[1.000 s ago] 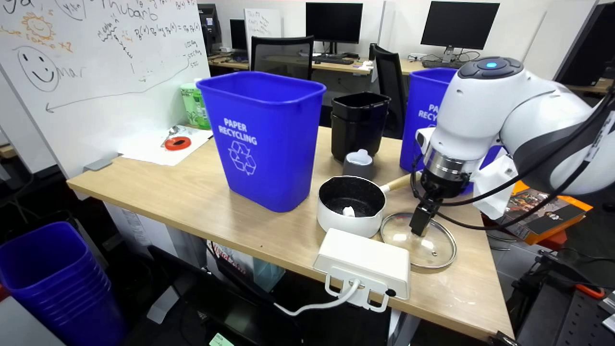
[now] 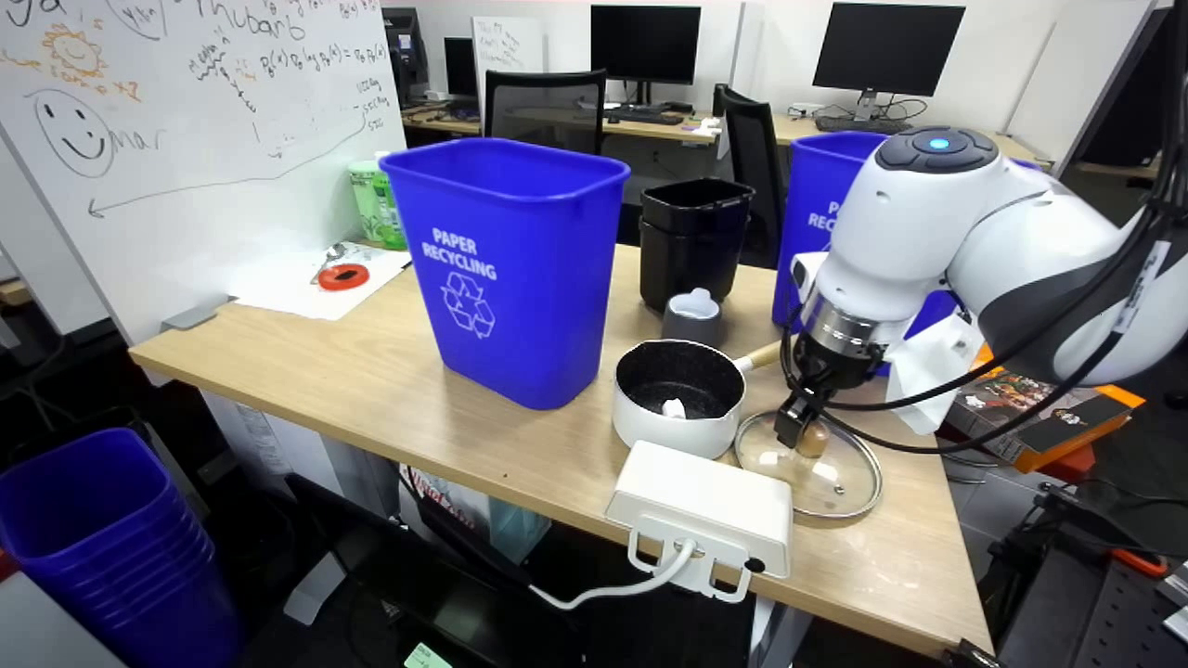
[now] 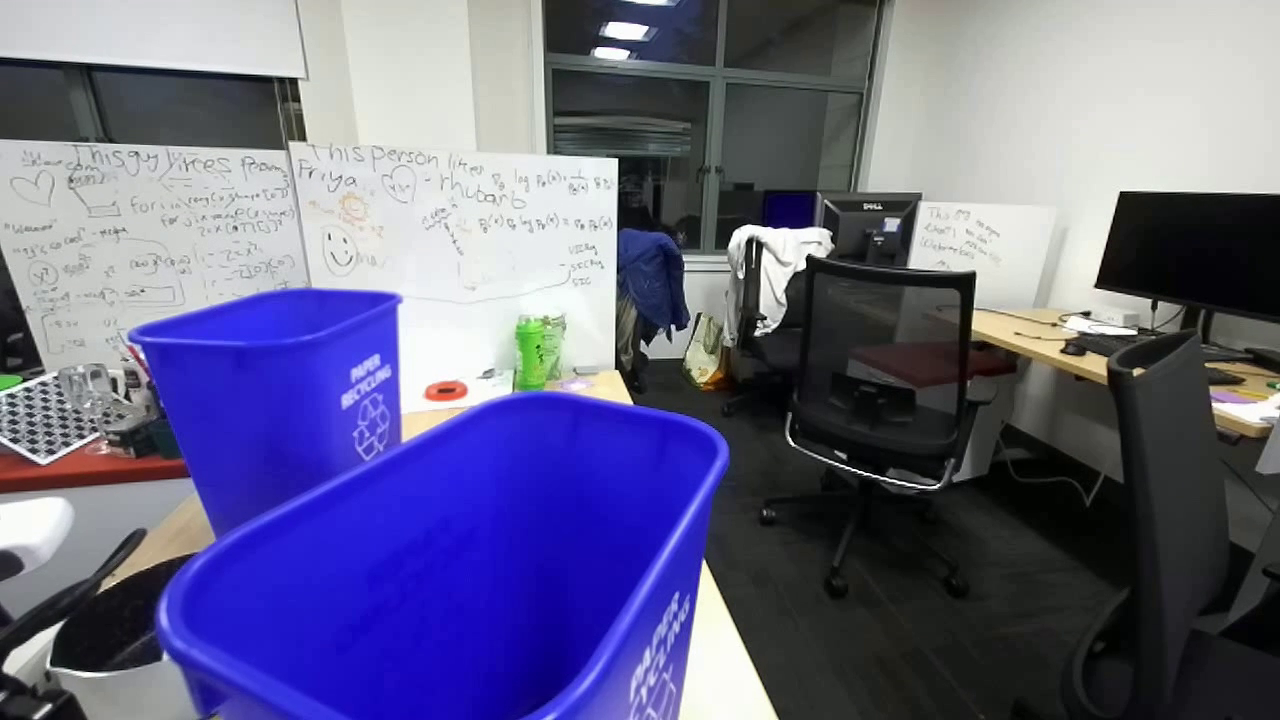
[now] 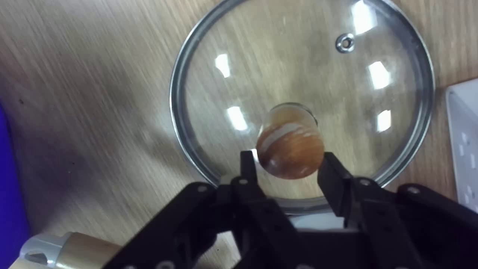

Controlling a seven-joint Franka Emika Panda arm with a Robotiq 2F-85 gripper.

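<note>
A glass lid with a steel rim lies flat on the table, its rounded wooden knob pointing up. In the wrist view my gripper stands part open at the knob. One fingertip is on each side of it, with a narrow gap showing at each. From exterior view 1, the gripper is low over the lid, just left of the knob. To the lid's left sits a white saucepan with a dark speckled inside and a wooden handle; a small white object lies in it.
A white box-shaped device is at the table's front edge, close to the lid and pan. Blue recycling bins, a black bin and a grey cup stand farther back. The table's left part is mostly clear.
My arm has shifted a little to the left and down in exterior view 1. The knob now shows to the right of the gripper. Lid and pan have stayed put.
</note>
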